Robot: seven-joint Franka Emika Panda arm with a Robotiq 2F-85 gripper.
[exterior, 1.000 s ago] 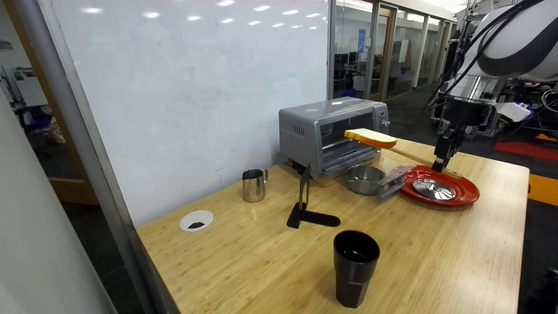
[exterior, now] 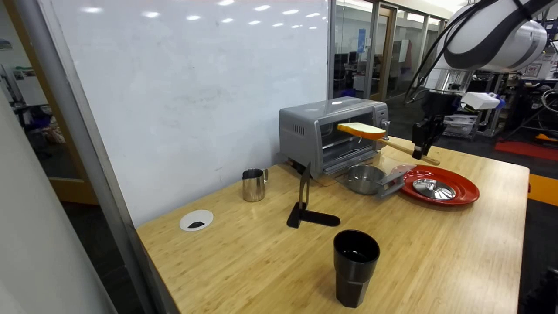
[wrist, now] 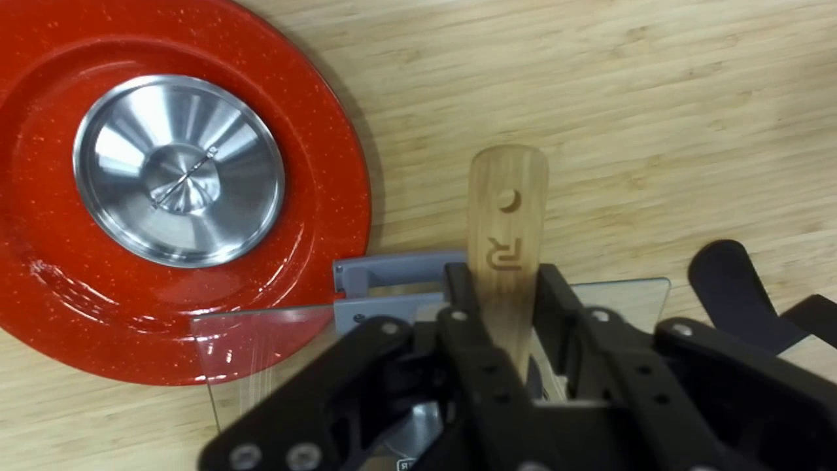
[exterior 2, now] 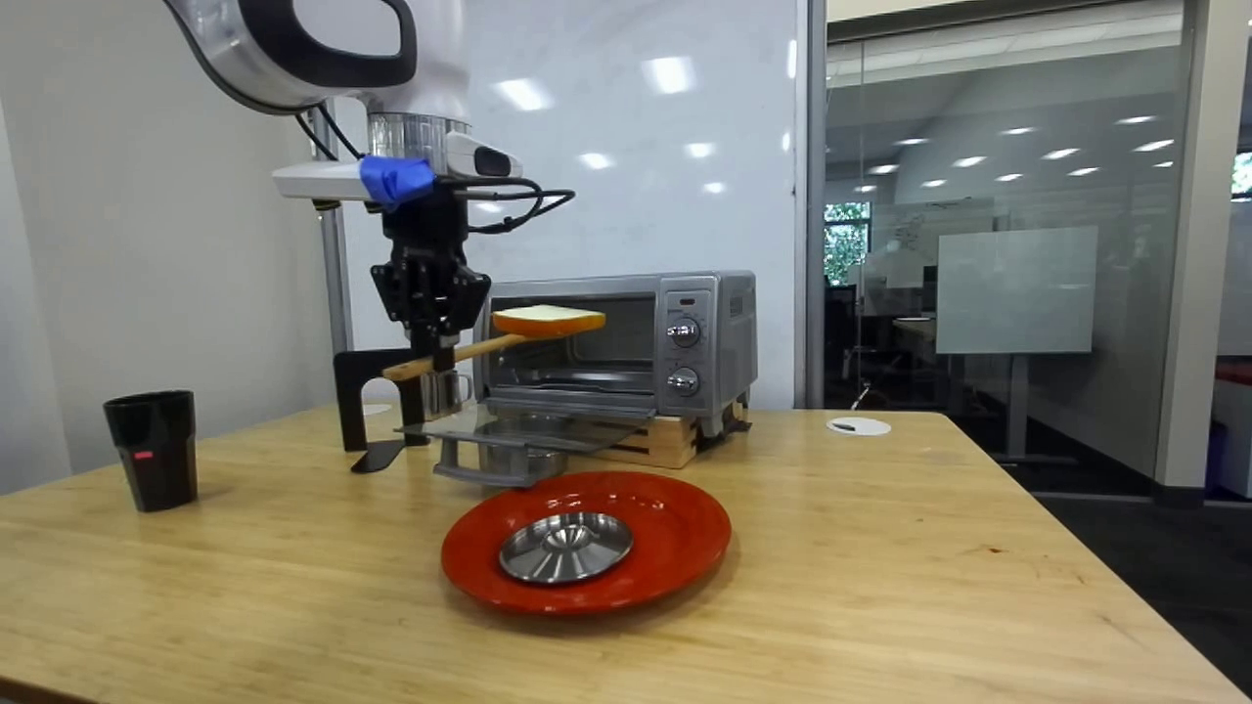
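Observation:
My gripper is shut on the handle of a wooden spatula (wrist: 508, 180), whose butt end points away from the oven. On the spatula's far end lies a slice of bread (exterior 2: 548, 321), pale on top with an orange-brown crust. Both hang in the air before the open front of the grey toaster oven (exterior 2: 716, 340). In exterior view 1 the bread (exterior: 361, 130) overlaps the opening; whether any of it is inside I cannot tell. The spatula's blade is hidden under the bread. The oven's glass door (wrist: 267, 345) is folded down below my gripper.
Beside the door, a red plate (exterior 2: 687, 551) carries a round metal lid (exterior 2: 565, 547). A steel pan (exterior: 364, 178) sits by the door. Further off stand a metal pitcher (exterior: 254, 185), a black bookend (exterior: 319, 218) and a black cup (exterior: 355, 267).
The arm has moved toward the oven and somewhat up, carrying the spatula and bread with it. In exterior view 1 they have shifted left. The objects on the table have stayed put.

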